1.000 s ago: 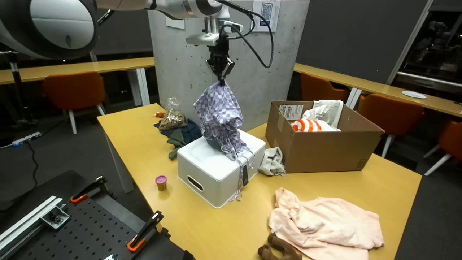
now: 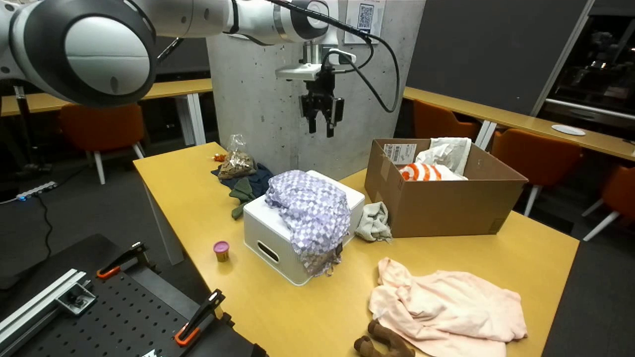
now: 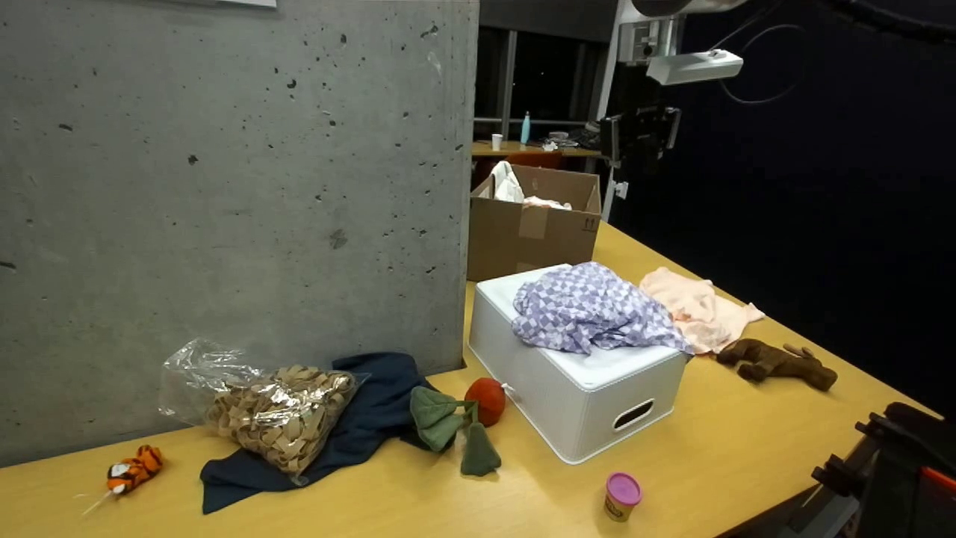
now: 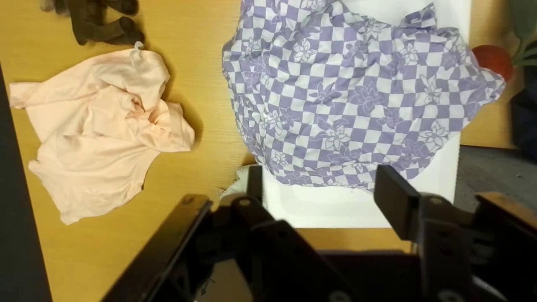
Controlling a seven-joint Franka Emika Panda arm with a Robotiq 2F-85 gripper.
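Observation:
A purple-and-white checkered cloth [image 2: 309,208] lies crumpled over the top of an upturned white box [image 2: 260,235], draping down the side that faces the pink cloth. High above the box hangs my gripper [image 2: 321,130], its fingers apart and clear of the cloth. The wrist view shows the checkered cloth [image 4: 347,95] spread below, flower prints visible, with part of the white box [image 4: 327,206] bare between my fingertips. Nothing is held between them. From the other side, the cloth [image 3: 591,309] covers much of the box lid [image 3: 582,366].
A cardboard box [image 2: 452,205] holding fabric stands right of the white box, a grey cloth [image 2: 375,222] between them. Pink cloth [image 2: 446,306] and a brown plush toy [image 2: 387,342] lie in front. A purple-lidded tub [image 3: 622,496], plush vegetables [image 3: 484,400] and a filled bag [image 3: 282,417] are also out.
One second ago the checkered cloth hung from my shut gripper above the white box. Now it lies on the box, and the gripper has opened and moved slightly right.

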